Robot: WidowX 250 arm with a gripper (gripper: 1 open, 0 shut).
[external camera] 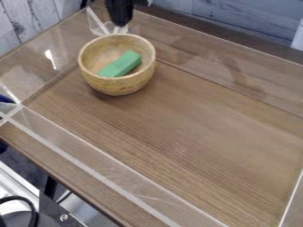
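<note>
A wooden bowl (95, 83) sits at the back left of the tabletop, with a green block (120, 64) lying inside it. My dark gripper (119, 19) is raised above and behind the bowl, at the top edge of the view and mostly out of frame. Its fingers are too dark and cropped to show whether they are open or shut.
The wooden table (190, 133) is bare to the right of the bowl and in front of it. A clear plastic rail runs along its near left part. A pale panelled wall stands behind, and black cables hang at the lower left.
</note>
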